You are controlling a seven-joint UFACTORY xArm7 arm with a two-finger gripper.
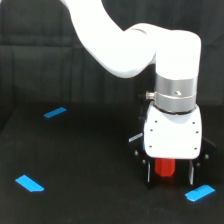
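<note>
A small red block (pixel 165 168) shows just beneath the white hand of the arm, in the right part of the camera view; its top is hidden by the hand. My gripper (pixel 170 181) points down over it, with one thin dark finger on each side. The fingers stand open, and a dark gap separates the block from the right-hand finger. On the left the finger is closer to the block, and whether it touches cannot be made out.
Blue strips lie on the black table: one (pixel 55 113) far left, one (pixel 29 184) near left, one (pixel 200 193) just right of the gripper. The table's middle and left are otherwise clear. A dark curtain (pixel 60 60) hangs behind.
</note>
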